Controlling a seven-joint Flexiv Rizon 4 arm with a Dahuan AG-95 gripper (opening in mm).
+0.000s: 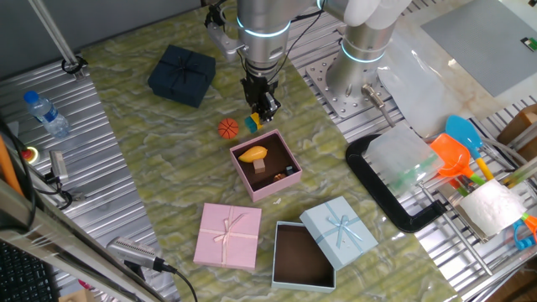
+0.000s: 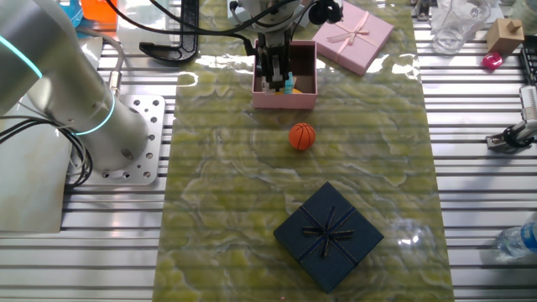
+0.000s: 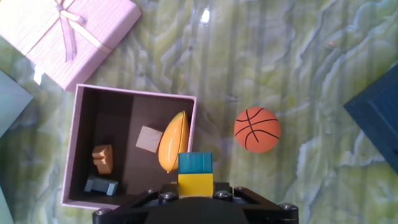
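Observation:
A small block, teal at one end and yellow at the other [image 3: 195,163], sticks out from my gripper, which is shut on it. In exterior view 1 the gripper [image 1: 265,111] hangs near the open pink box [image 1: 244,180], with the block [image 1: 252,123] off the box's upper rim. Inside that box are a yellow fruit-shaped toy [image 3: 174,142], a pale wooden cube [image 3: 149,139], a small orange-brown piece [image 3: 103,159] and a grey piece [image 3: 101,185]. An orange toy basketball [image 3: 257,129] lies on the mat outside the box.
The closed dark blue gift box [image 1: 182,75] stands beyond the ball. A pink bow-topped lid [image 1: 227,236] and an open light-blue box [image 1: 302,280] with its lid [image 1: 339,232] leaning on it lie on the other side. A black clamp-like frame [image 1: 388,195] borders the mat.

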